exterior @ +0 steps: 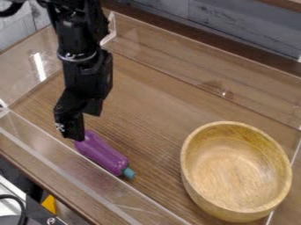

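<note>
My black gripper [84,123] hangs at the left of the camera view, pointing down, its fingers open. It is just above and behind a purple object [101,153] with a teal end, which lies diagonally on the wooden surface. Whether the fingers touch it is hard to tell.
A large pale yellow bowl [235,202] sits at the front right. The wooden surface [177,79] behind it is clear, bordered by grey-white walls at the back. A raised edge and dark cables are at the front left.
</note>
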